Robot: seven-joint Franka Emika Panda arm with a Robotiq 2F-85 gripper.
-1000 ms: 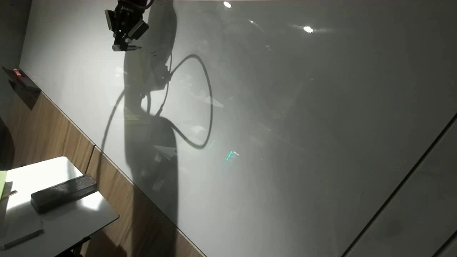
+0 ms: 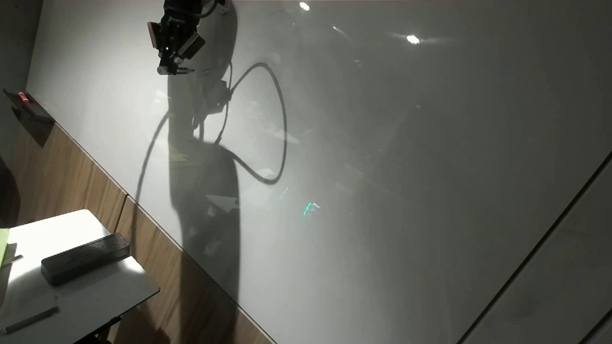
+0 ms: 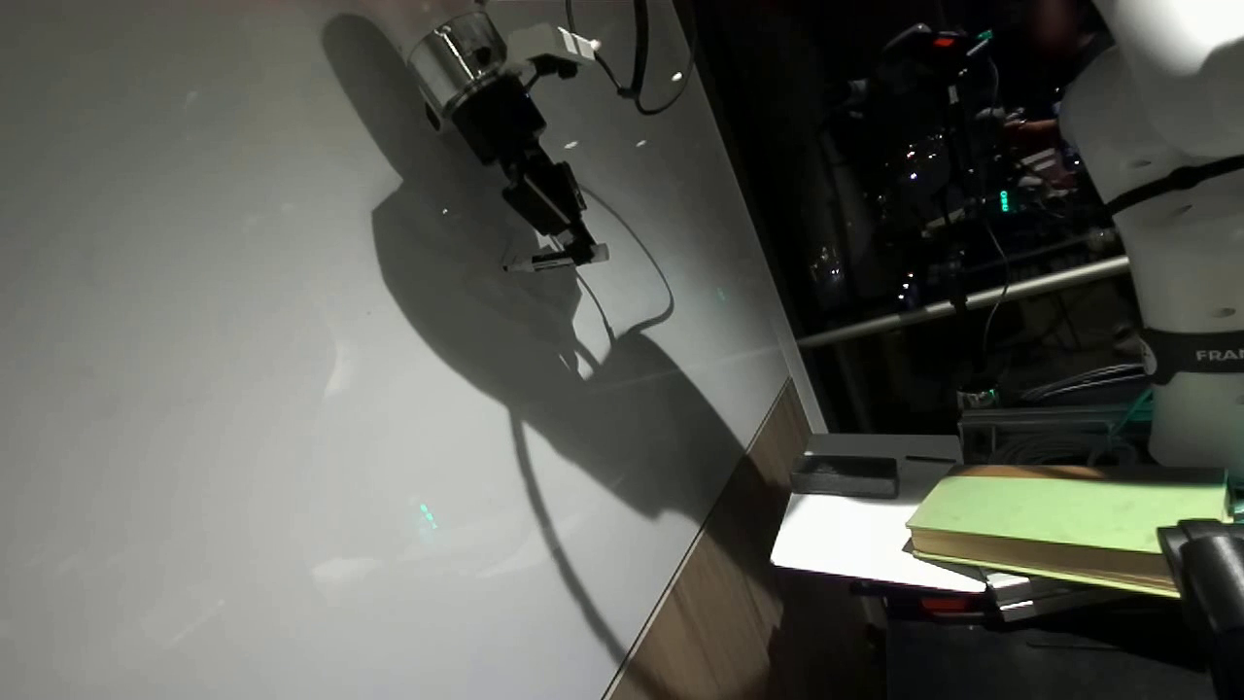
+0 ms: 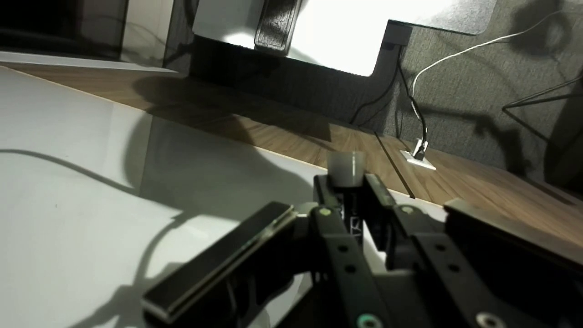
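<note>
A slim marker (image 3: 544, 262) with a pale end is clasped crosswise at the fingertips of my gripper (image 3: 578, 249), which is shut on it. In the wrist view the marker's light grey end (image 4: 345, 169) stands up between the two black fingers. Its other end points toward the large whiteboard (image 2: 401, 172); whether the tip touches the board I cannot tell. The gripper (image 2: 167, 62) is at the upper left of the board in exterior view 1, with the arm's broad shadow beside and below it.
A white side table (image 3: 816, 535) carries a black eraser-like block (image 3: 846, 476) and a green book (image 3: 1050, 519). Wood panelling (image 2: 86, 177) runs along the board's edge. A small dark tray (image 2: 28, 106) with a red item sits at far left. Most of the board is bare.
In exterior view 1 my gripper, still with the marker, has shifted slightly right and down. The cable's looped shadow has moved up a little; the table's objects have stayed put.
</note>
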